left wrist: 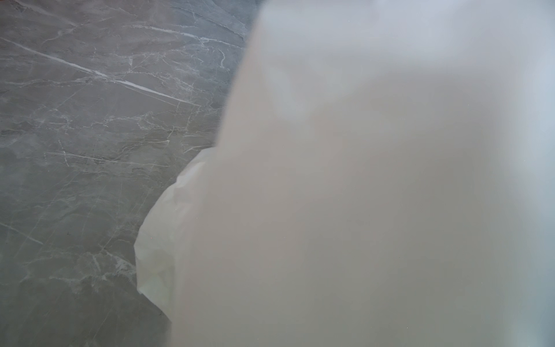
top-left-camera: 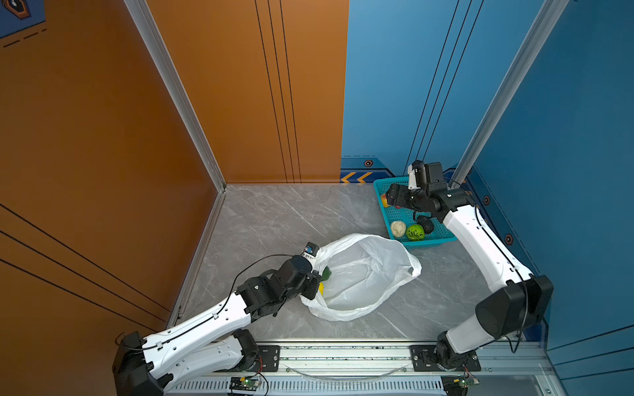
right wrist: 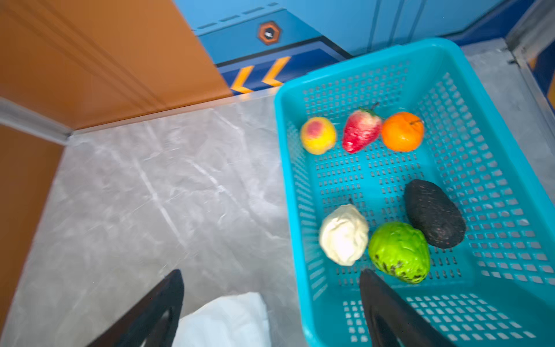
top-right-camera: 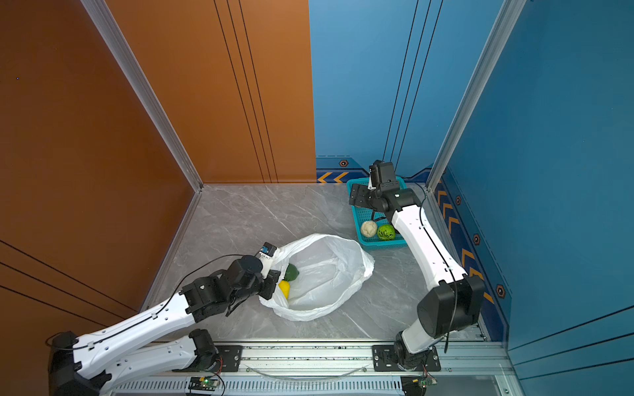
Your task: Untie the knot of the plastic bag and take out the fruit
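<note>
The white plastic bag (top-left-camera: 366,283) (top-right-camera: 327,283) lies wide open on the table's front middle, a yellow fruit (top-right-camera: 284,289) and a dark green fruit (top-right-camera: 291,272) inside at its left. My left gripper (top-right-camera: 267,282) is at the bag's left rim; it is shut, and blurred white plastic fills its wrist view, so what is between its fingers is hidden. My right gripper is raised over the left part of the blue basket (right wrist: 294,231), fingers apart with nothing between them.
The basket holds several fruits: a peach (right wrist: 318,134), strawberry (right wrist: 361,132), orange (right wrist: 403,132), avocado (right wrist: 433,211), pale fruit (right wrist: 343,234) and green melon-like fruit (right wrist: 399,252). The table (top-left-camera: 264,217) is clear at the back left.
</note>
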